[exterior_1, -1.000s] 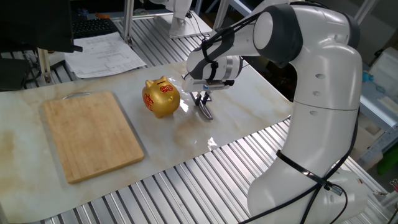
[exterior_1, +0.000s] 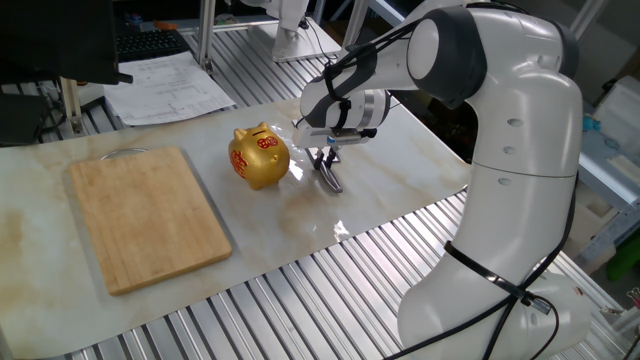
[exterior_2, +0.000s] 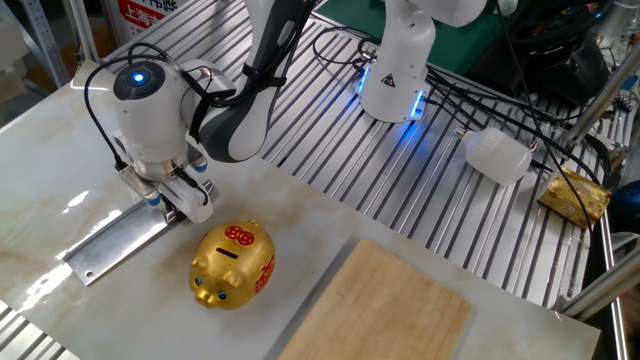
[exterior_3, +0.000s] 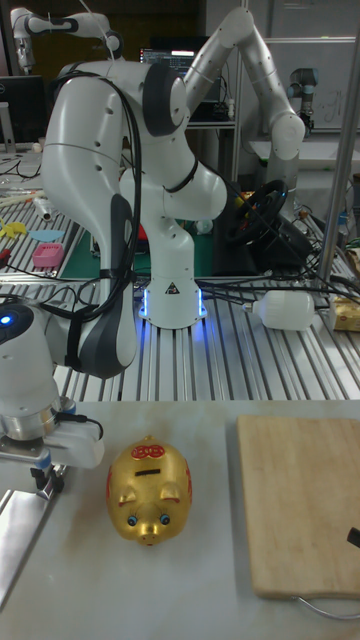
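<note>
A flat, shiny metal blade-like piece (exterior_2: 125, 238) with a small hole near one corner shows at the left in exterior view 2; a curved metal end (exterior_1: 330, 178) shows below the gripper in exterior view 1. My gripper (exterior_1: 325, 157) points down at this metal piece, its fingertips low over the table. Whether the fingers are closed around it cannot be made out. Beside the gripper stands a golden piggy bank (exterior_2: 232, 265) with red markings and a slot on top, apart from the fingers. A wooden cutting board (exterior_1: 150, 218) lies flat on the piggy bank's other side.
Papers (exterior_1: 165, 88) and a keyboard (exterior_1: 150, 44) lie at the back in exterior view 1. A white rounded object (exterior_2: 497, 156) and a yellow package (exterior_2: 575, 198) rest on the slatted metal surface, away from the arm. Bare tabletop lies between board and piggy bank.
</note>
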